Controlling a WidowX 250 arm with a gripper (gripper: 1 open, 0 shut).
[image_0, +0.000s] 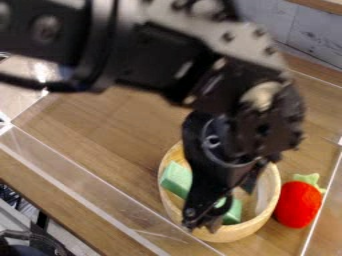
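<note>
My black gripper (214, 205) reaches down into a light wooden bowl (175, 211) at the lower middle of the view, its fingertips over a mint-green block (175, 180) lying in the bowl. The gripper is open; the arm hides much of the bowl's inside. Just right of the bowl sits a red strawberry-like toy (298, 204) with a green top.
The wooden tabletop (107, 135) is clear to the left. A clear strip runs along its front-left edge, with cables beyond at the lower left. A grey panel stands at the back right.
</note>
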